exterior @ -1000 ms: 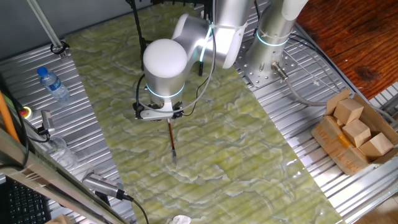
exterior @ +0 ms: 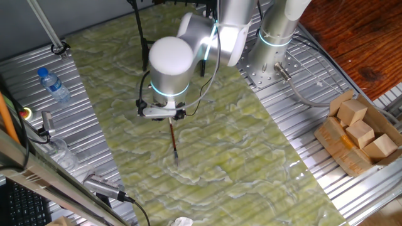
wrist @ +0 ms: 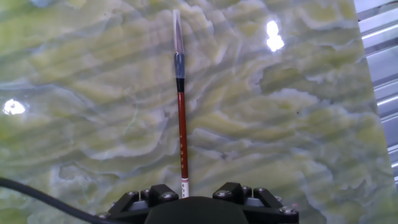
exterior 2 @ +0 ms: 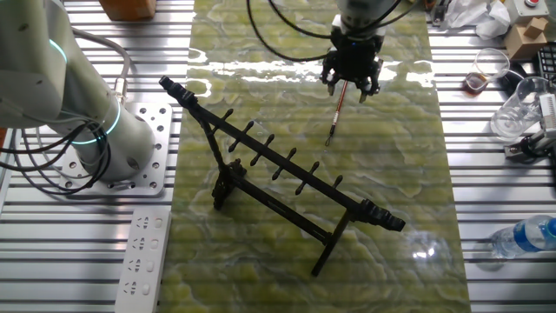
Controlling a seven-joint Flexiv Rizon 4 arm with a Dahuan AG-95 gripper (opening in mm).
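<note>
A brush with a reddish-brown handle and a pale, pointed tip lies on the green marbled mat. Seen from the wrist, it runs nearly straight away from my gripper, its tip farthest off. The handle's near end, with a white label, passes out of sight behind the gripper body, slightly left of the middle of the gap. Both fingers stand apart, so the gripper is open. In exterior view 2 the gripper hangs over the brush; I cannot tell how high above it.
A black rack with several pegs stands on the mat close to the gripper. A box of wooden blocks sits right of the mat, a water bottle left of it. The mat's front part is clear.
In exterior view 1 my gripper has shifted slightly to the right over the last second. The brush has stayed where it was.
</note>
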